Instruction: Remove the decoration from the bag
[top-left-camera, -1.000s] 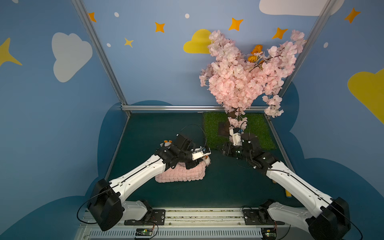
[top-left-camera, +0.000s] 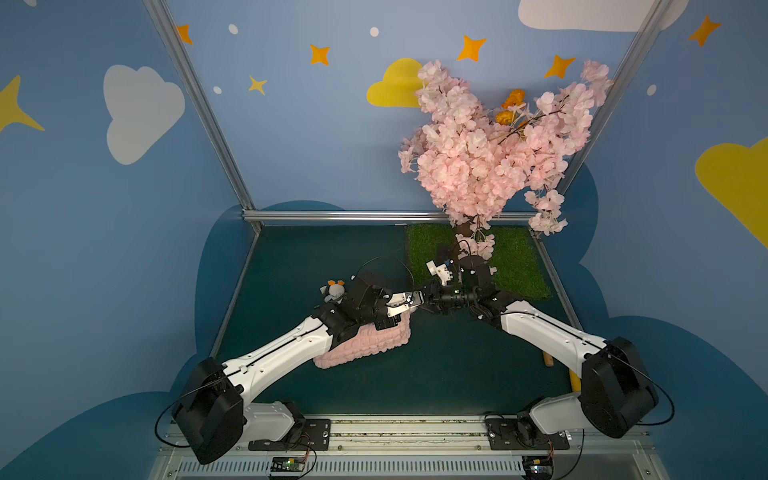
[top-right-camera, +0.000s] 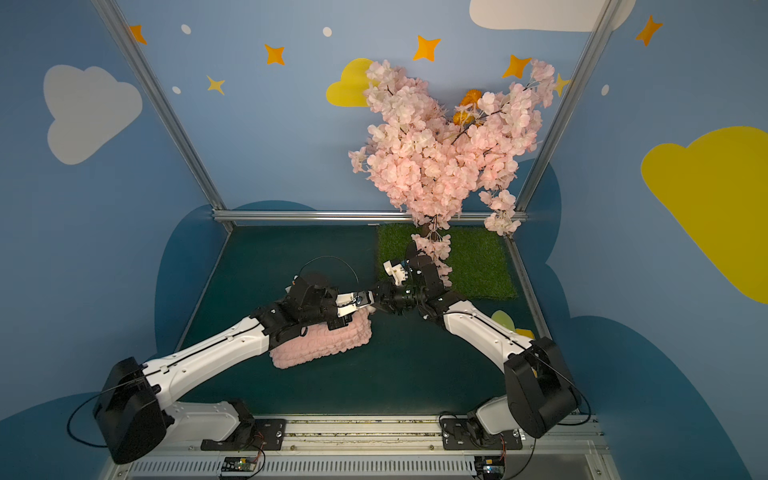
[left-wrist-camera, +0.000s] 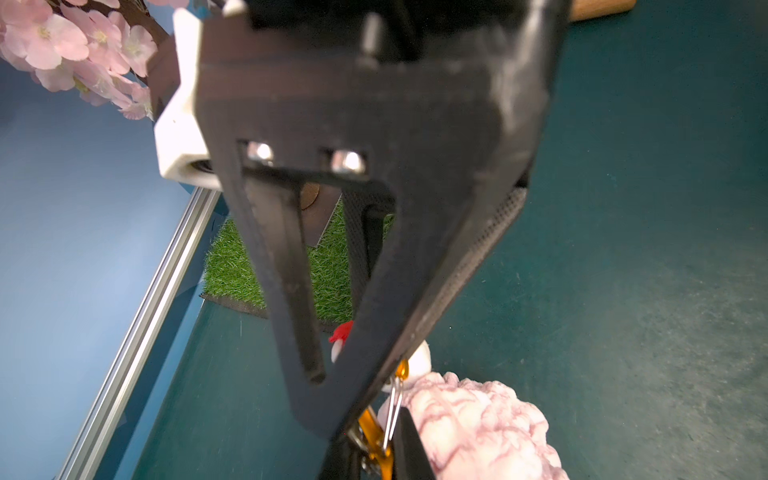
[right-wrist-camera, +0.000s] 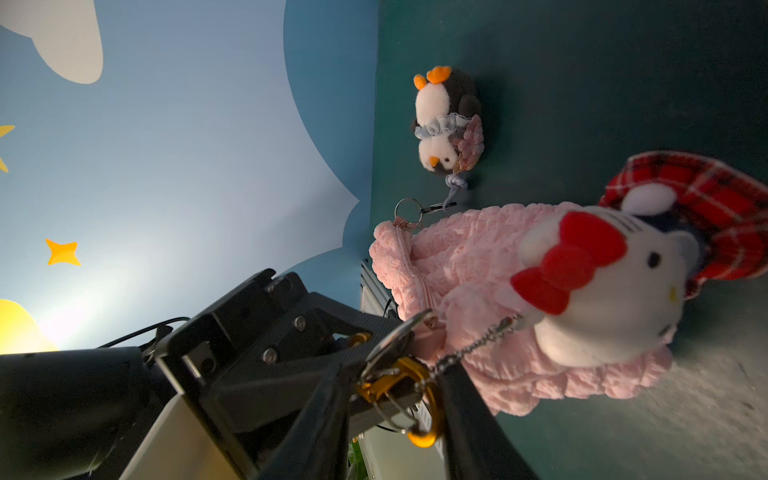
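Observation:
The pink quilted bag (top-left-camera: 364, 345) lies under my left arm. In the right wrist view, a Hello Kitty charm (right-wrist-camera: 632, 300) with a red bow rests against the bag; its bead chain (right-wrist-camera: 484, 340) runs up to a gold clasp (right-wrist-camera: 428, 400) and silver ring. My left gripper is shut on the gold clasp hardware. Opposite it, my right gripper is part open, with its fingers (right-wrist-camera: 324, 424) either side of the clasp; whether they touch it I cannot tell. The right gripper hides part of the charm in the left wrist view.
A penguin plush (right-wrist-camera: 440, 120) lies beside the bag, its cord and ring at the bag's zip end. The blossom tree (top-left-camera: 480, 160) stands on a grass mat (top-left-camera: 520, 268) at the back right. Wooden pieces (top-left-camera: 548, 359) lie near the right arm. Front table space is clear.
My right arm has moved left, bringing its gripper from well apart to right up against the left one. The left arm and the bag have barely shifted.

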